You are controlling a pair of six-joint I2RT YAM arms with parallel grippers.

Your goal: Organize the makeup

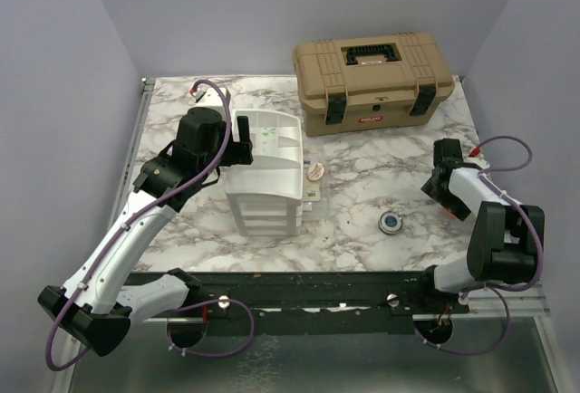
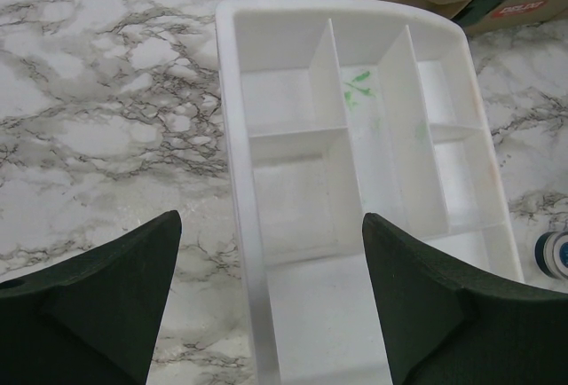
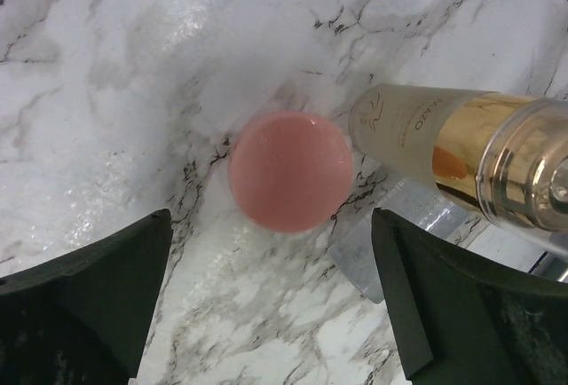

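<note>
My left gripper [image 1: 240, 139] is open above the white organizer [image 1: 265, 189], whose top compartments [image 2: 306, 194] appear empty in the left wrist view. My right gripper hangs open over a round pink item [image 3: 290, 170] at the table's right side. Beside it lie a gold-capped frosted bottle [image 3: 426, 137] and a clear flat object [image 3: 359, 261]. A small round jar [image 1: 390, 223] sits in the front middle-right of the table. Small items, including a round one [image 1: 315, 172], lie against the organizer's right side.
A tan toolbox [image 1: 372, 85] stands along the back wall. The marble table [image 1: 362, 185] is mostly clear between the organizer and the right arm. Grey walls border it at the back and sides.
</note>
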